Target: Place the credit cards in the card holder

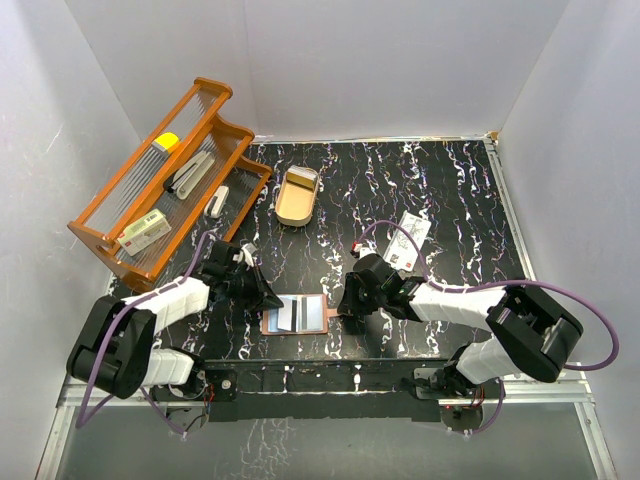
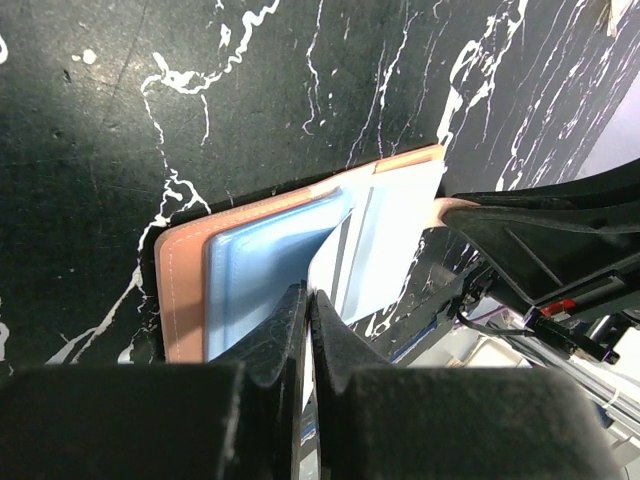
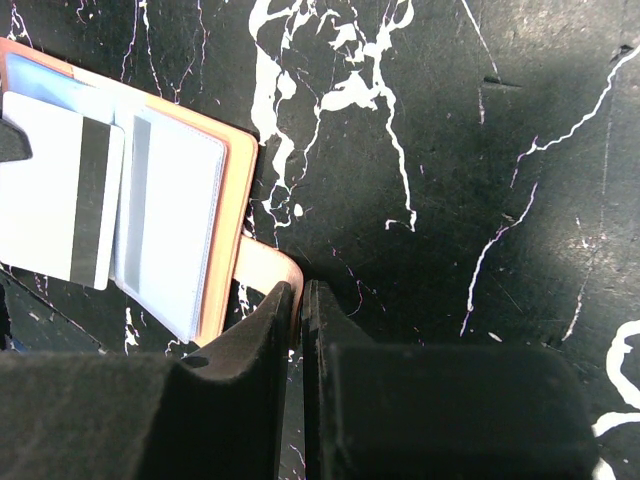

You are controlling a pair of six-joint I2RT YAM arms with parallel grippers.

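Observation:
The open tan card holder (image 2: 185,290) lies flat at the table's front, with pale blue pockets (image 2: 262,258) on its inside. A white card (image 3: 50,190) with a dark stripe stands tilted over the holder's middle, its lower part at the pockets; how deep it sits cannot be told. My left gripper is shut on this thin card near its edge. At the holder's right side my right gripper is shut on the tan strap (image 3: 264,266). In the top view the left gripper (image 1: 272,300) and right gripper (image 1: 344,308) flank the holder.
A wooden rack (image 1: 205,125) with a stapler and boxes occupies the back left. Beside it stands a tan tray (image 1: 296,203). Behind the right arm lies a white patterned sheet (image 1: 410,240). Open table surrounds the holder's far side.

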